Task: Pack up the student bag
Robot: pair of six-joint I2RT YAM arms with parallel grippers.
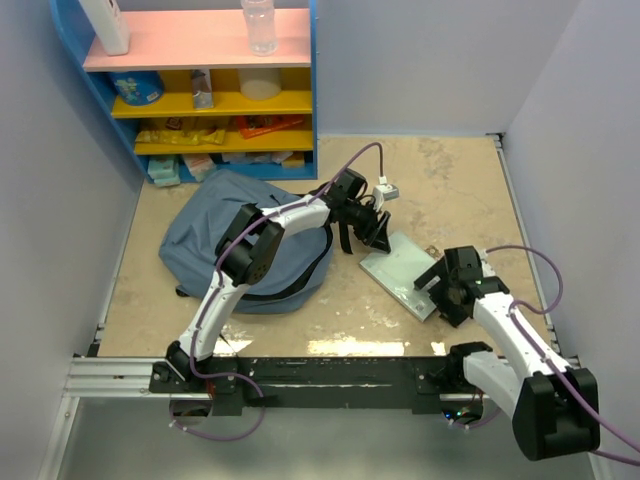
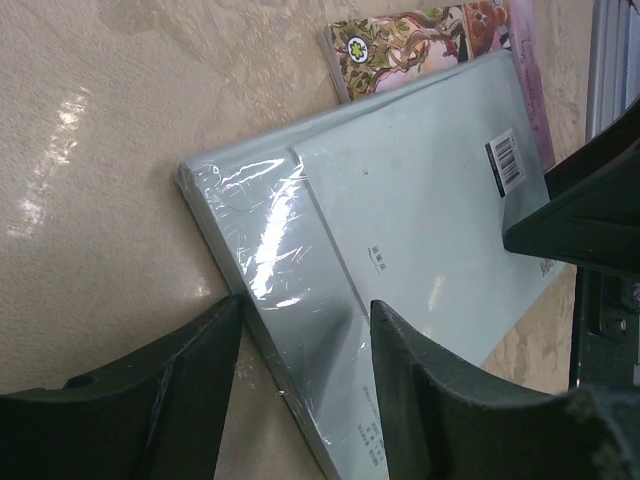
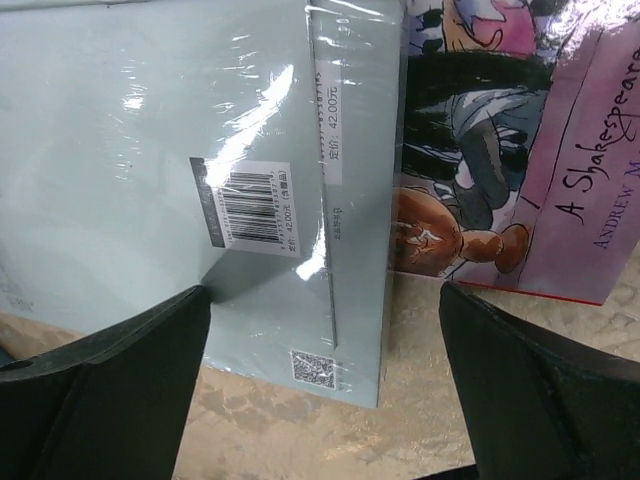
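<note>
A shrink-wrapped light-grey book [image 1: 395,275] with barcode labels lies on the floor beside the blue-grey bag [image 1: 220,250]. My left gripper is at the book's left end, its fingertips low against that edge; whether the edge is held between them is hard to see. My right gripper stands open over the book's other end, one finger on each side of its right edge region. A colourful picture book [image 3: 520,150] with dark lettering on pink lies beside the grey book, largely under the right arm in the top view.
A blue shelf unit [image 1: 315,80] with containers and packets stands at the back left. Bare floor [image 1: 440,180] is behind the books and in front of the bag. Walls border both sides.
</note>
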